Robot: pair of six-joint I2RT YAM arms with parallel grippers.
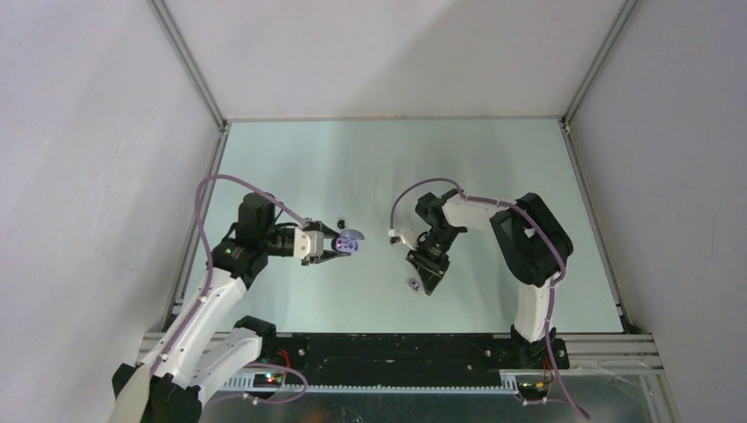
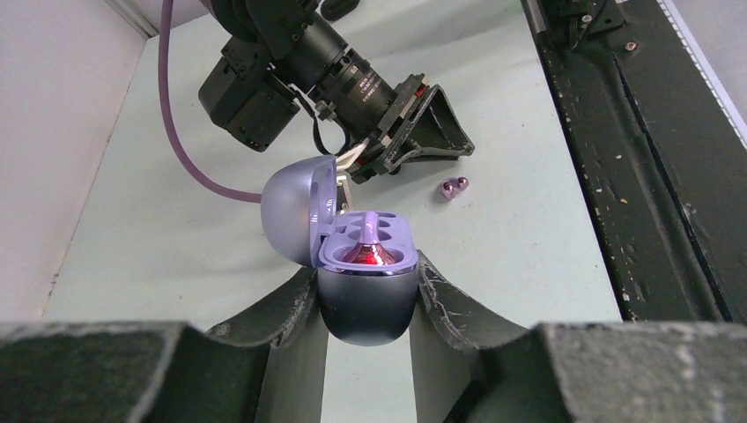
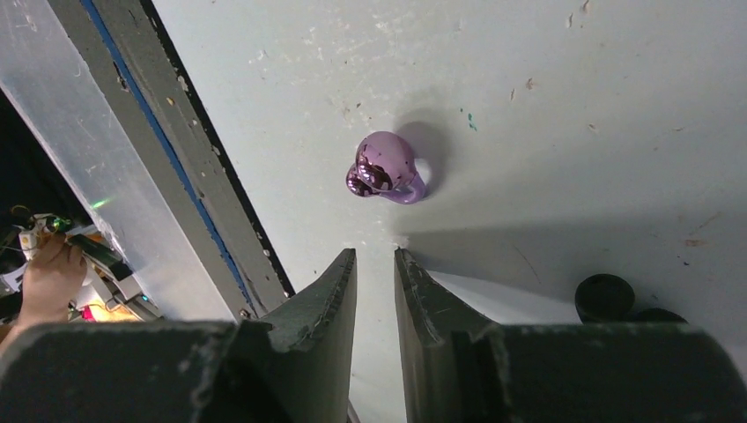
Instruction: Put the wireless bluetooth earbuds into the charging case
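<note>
My left gripper (image 1: 331, 247) is shut on the purple charging case (image 2: 366, 291), whose lid stands open, showing the inner cavities and a red light. A pink-purple earbud lies on the white table near the front edge, also visible in the top view (image 1: 414, 286) and beyond the case in the left wrist view (image 2: 453, 187). My right gripper hovers beside that earbud, its two fingertips a small gap apart with nothing between them.
Small black objects (image 3: 603, 298) lie near the right gripper; another small dark item (image 1: 341, 223) sits behind the left gripper. The table's dark front rail (image 1: 396, 352) borders the work area. The back of the table is clear.
</note>
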